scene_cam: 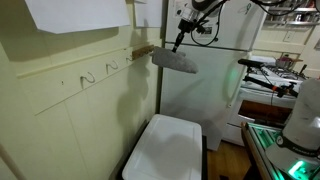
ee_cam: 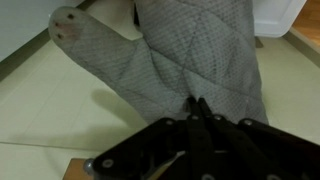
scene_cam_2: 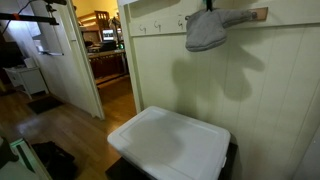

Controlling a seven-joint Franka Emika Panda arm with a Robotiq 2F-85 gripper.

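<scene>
A grey quilted oven mitt [scene_cam: 175,60] hangs in the air by the cream wall, near the end of the hook row. At its upper edge, my gripper [scene_cam: 178,46] is shut on the cloth. The wrist view shows the dark fingertips [ee_cam: 205,108] meeting at the fabric of the mitt [ee_cam: 165,75], whose thumb points to the upper left. From the other side, the mitt [scene_cam_2: 207,32] appears in front of the wall below my gripper [scene_cam_2: 208,5]. Whether it touches a hook cannot be made out.
Small metal hooks [scene_cam: 111,66] line the wall, with a wooden piece [scene_cam: 141,51] at the row's far end. A white lidded bin [scene_cam_2: 165,145] stands on the floor below. The white fridge [scene_cam: 205,85] is behind the mitt.
</scene>
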